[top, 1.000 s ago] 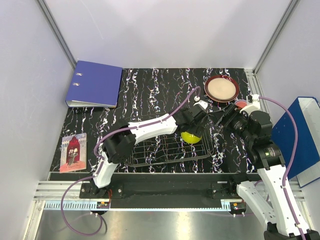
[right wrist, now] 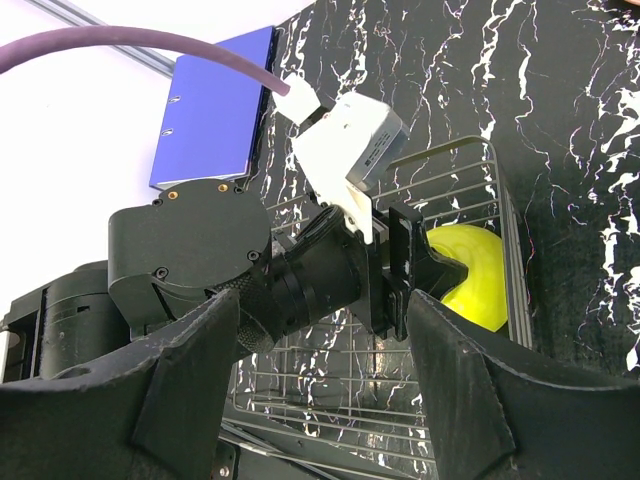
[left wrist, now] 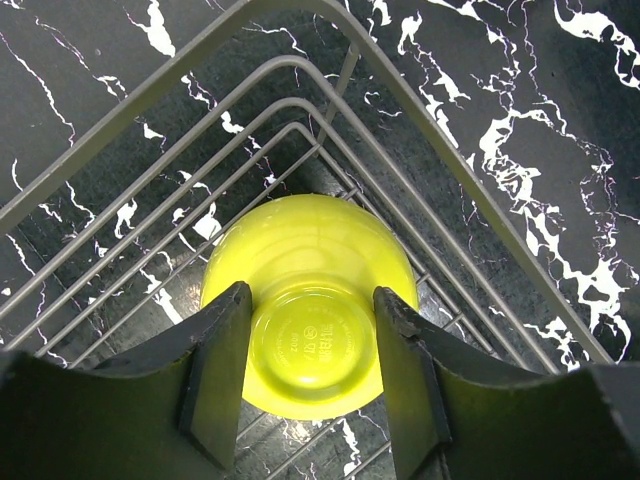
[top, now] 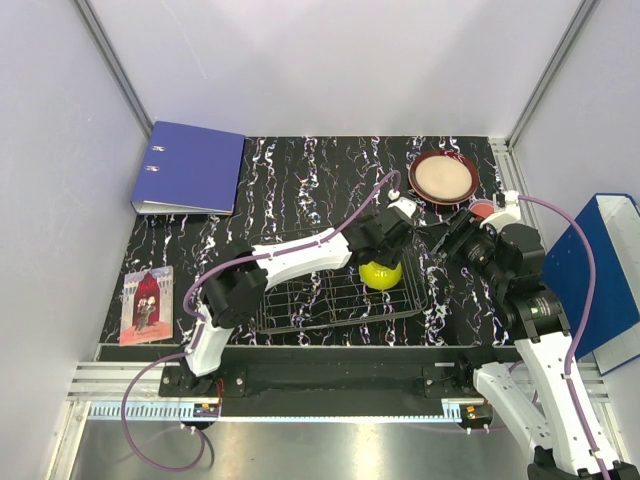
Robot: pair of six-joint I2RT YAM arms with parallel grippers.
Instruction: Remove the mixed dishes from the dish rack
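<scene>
A yellow-green bowl (left wrist: 310,235) sits upside down in the corner of the wire dish rack (top: 340,321), its round foot facing up. My left gripper is over it with one fingertip at each side of the foot. Whether the fingers press on the foot or stand just clear of it, I cannot tell. From above, the left wrist covers part of the bowl (top: 381,275). My right gripper stands open to the right of the rack, with nothing between its fingers. A brown-rimmed plate (top: 443,177) lies on the counter at the back right.
Partly behind the right gripper is a lavender cup, red inside. A blue binder (top: 190,167) lies at the back left and a picture book (top: 147,305) at the front left. Another blue binder (top: 590,275) stands at the right. The counter behind the rack is clear.
The bowl has shifted slightly left in the top view, and more of it shows below the left gripper. The right arm has stayed where it was.
</scene>
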